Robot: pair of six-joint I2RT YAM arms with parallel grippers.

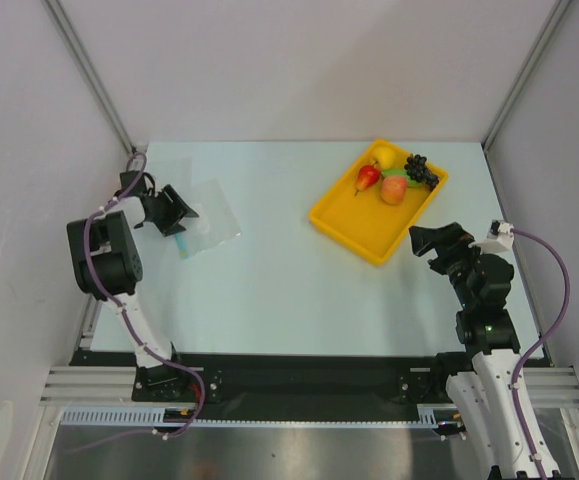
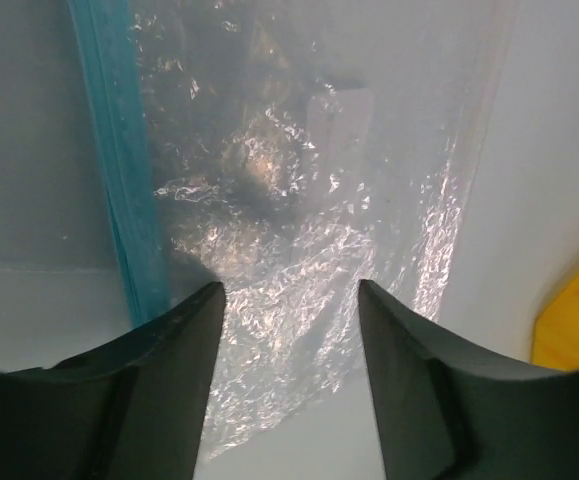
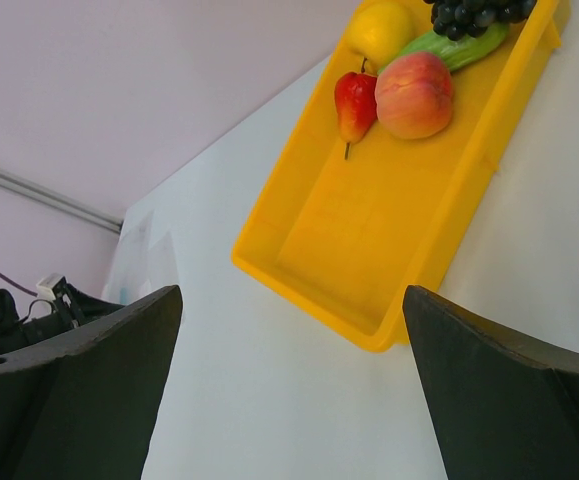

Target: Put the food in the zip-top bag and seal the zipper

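Note:
A clear plastic bag (image 1: 219, 220) lies flat at the left of the table, its blue-green zipper strip (image 2: 124, 165) running down the left of the left wrist view. Over the zipper end of the bag is my left gripper, partly open, with its fingertips apart; whether they touch the film cannot be told. On the right, my right gripper stands open and empty near the yellow tray (image 1: 349, 238). In that tray lie a red pear (image 3: 355, 105), a peach (image 3: 415, 96), a yellow fruit (image 3: 381, 30), dark grapes (image 3: 479, 14) and a green vegetable (image 3: 459, 47).
The white table (image 1: 259, 290) is bare between the bag and the tray. Walls (image 1: 319, 70) close in the back and both sides. The tray's raised rim faces my right gripper.

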